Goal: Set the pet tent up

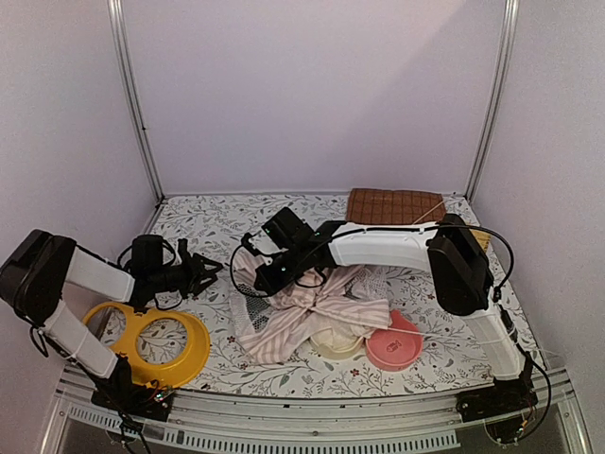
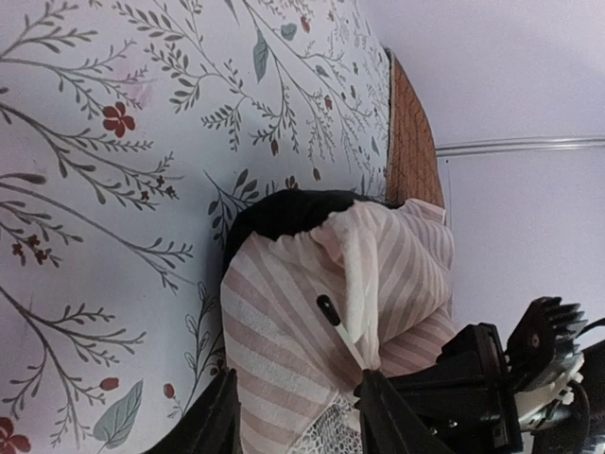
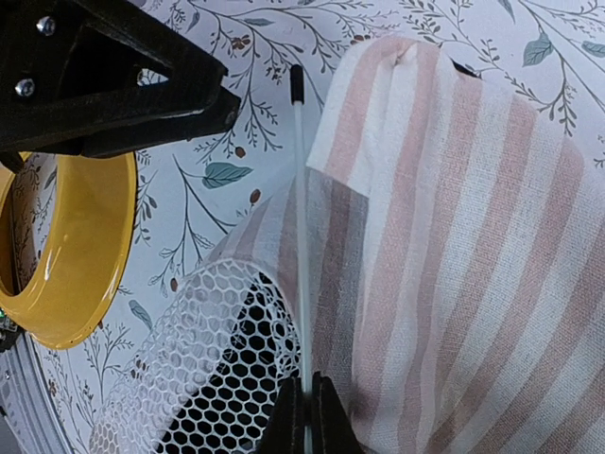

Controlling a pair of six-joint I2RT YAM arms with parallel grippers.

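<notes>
The pink-striped tent fabric (image 1: 302, 317) with mesh panels (image 3: 208, 350) lies heaped in the middle of the table. A thin white pole (image 3: 301, 189) with a black tip runs up over the fabric, held low in the right wrist view by my right gripper, shut on it. In the top view that arm reaches over the heap from the right. My left gripper stands open at the left of the fabric, nothing between its fingers, pointing toward the heap and the pole tip.
A yellow ring tray (image 1: 184, 350) lies at the front left. A pink bowl (image 1: 392, 352) and cream bowl sit at the front right. A brown quilted mat (image 1: 392, 200) lies at the back right. The back left table is clear.
</notes>
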